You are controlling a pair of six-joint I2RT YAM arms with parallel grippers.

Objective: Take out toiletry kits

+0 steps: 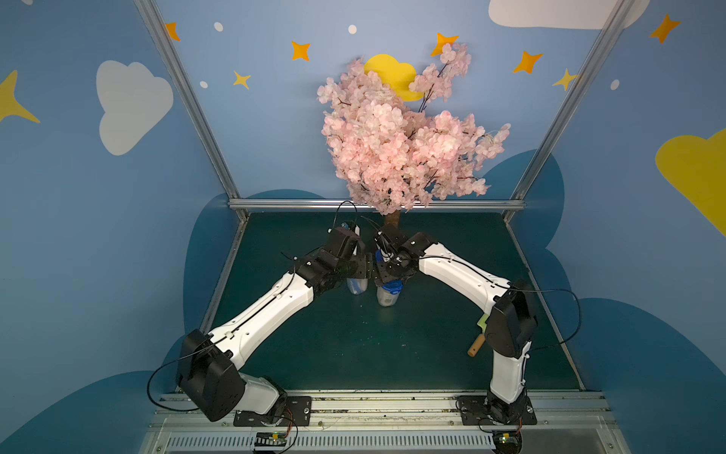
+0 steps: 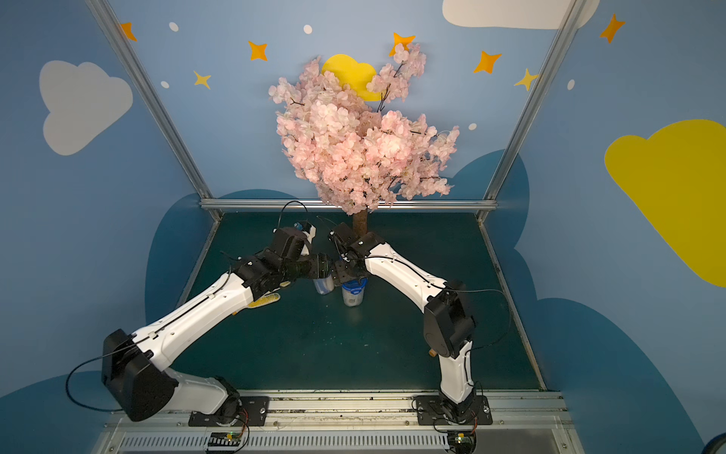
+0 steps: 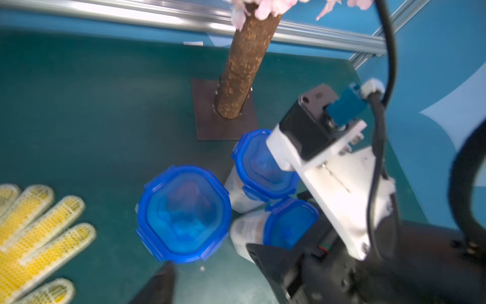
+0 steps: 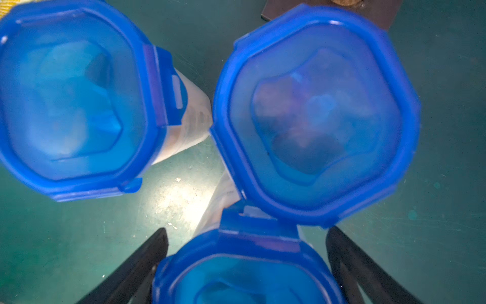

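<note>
Three clear containers with blue lids stand close together on the green table. In the right wrist view, the left container [image 4: 71, 106] and the back container [image 4: 314, 116] sit beyond the front container [image 4: 248, 283]. My right gripper [image 1: 380, 274] is open, its fingers [image 4: 144, 266] on either side of the front container's lid. My left gripper [image 1: 369, 267] is over the left container [image 3: 184, 215]. One blurred dark finger [image 3: 158, 283] shows near that lid's front edge, apart from the other finger, which is hidden. Contents show only dimly through the lids.
Behind the containers rises a blossom tree trunk [image 3: 243, 60] on a square base [image 3: 205, 119]. A yellow glove [image 3: 30, 248] lies at the left. A fork [image 1: 481, 333] is partly covered by the right arm. The front of the table is clear.
</note>
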